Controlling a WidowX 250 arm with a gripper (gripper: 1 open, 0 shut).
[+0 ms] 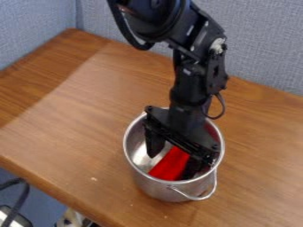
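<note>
A metal pot (pixel 154 183) with a wire handle stands on the wooden table, right of centre. Inside it lies a red object (pixel 168 163). My black gripper (pixel 178 151) reaches down into the pot over the red object, shut with something between its fingers, apparently the red object, though the fingertips are partly hidden by the gripper body and pot.
The wooden table (pixel 71 97) is clear to the left and right of the pot. Blue-grey padded walls stand at the back and left. Cables show beyond the near left edge.
</note>
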